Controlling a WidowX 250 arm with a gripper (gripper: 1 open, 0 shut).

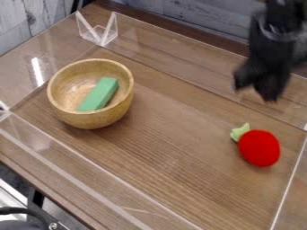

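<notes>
A red object [258, 148] with a small pale green top lies on the wooden table at the right. The black gripper [258, 56] is raised at the top right, well above and behind the red object; whether its fingers are open or shut is unclear. A green block [99, 94] rests in a round tan bowl [81, 119] on the left.
A small clear wire-like or plastic item [97, 29] stands at the back left. The middle and front of the wooden table [144, 171] are bare.
</notes>
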